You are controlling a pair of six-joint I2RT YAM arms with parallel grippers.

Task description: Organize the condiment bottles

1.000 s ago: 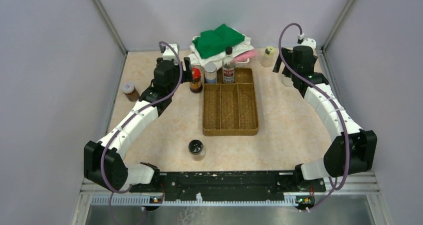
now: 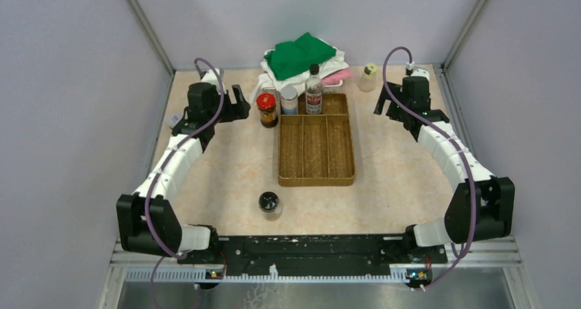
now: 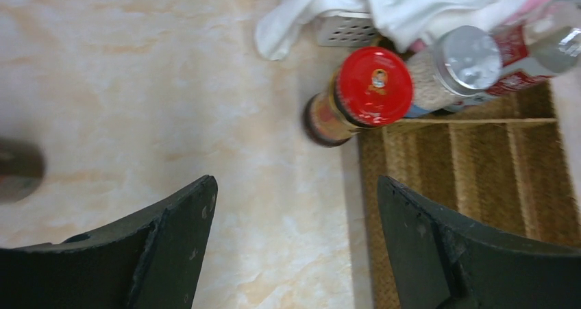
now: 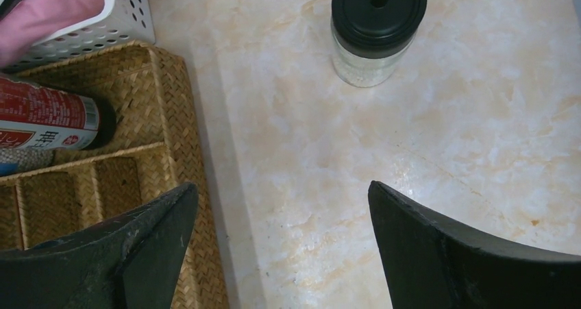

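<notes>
The wicker organizer [image 2: 315,182] holds a glass bottle [image 2: 314,93] and a silver-capped jar [image 2: 288,102] in its back compartment; its three front compartments are empty. A red-capped jar [image 3: 375,86] stands left of it. My left gripper [image 2: 240,103] hangs open and empty left of that jar. My right gripper [image 2: 386,100] is open, empty, above the table right of the organizer, with a black-lidded jar [image 4: 377,14] in its wrist view. A yellow-capped shaker [image 2: 367,78] stands back right, a black-capped jar [image 2: 270,206] at front, and another jar [image 3: 17,172] at far left, partly hidden.
A white basket [image 4: 113,25] with white, pink and green cloths [image 2: 299,55] sits behind the organizer. Table space is clear on both sides of the organizer and toward the front.
My left gripper moved left from near the red-capped jar. My right gripper shifted slightly, now a little lower in the top view. The bottles are unmoved.
</notes>
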